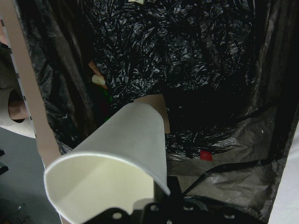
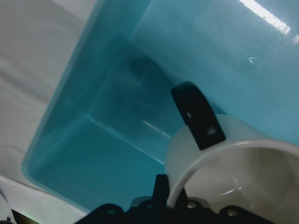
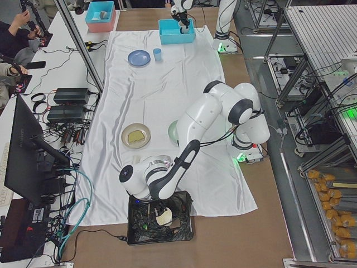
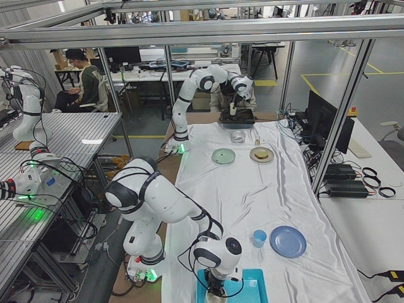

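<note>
A white paper cup (image 1: 107, 158) lies tilted in my left gripper, which is shut on it above a black-lined bin (image 1: 196, 56) holding a few scraps; in the camera left view the bin (image 3: 131, 226) is at the near edge. My right gripper is shut on the rim of a white mug (image 2: 243, 177), inside a blue tub (image 2: 107, 158), seen at the far end in the camera left view.
A beige plate (image 3: 136, 128) with something yellow, a green plate (image 4: 223, 156), a blue plate (image 3: 139, 58) and a blue cup (image 3: 157, 54) stand on the white cloth. A monitor and cables line the left side.
</note>
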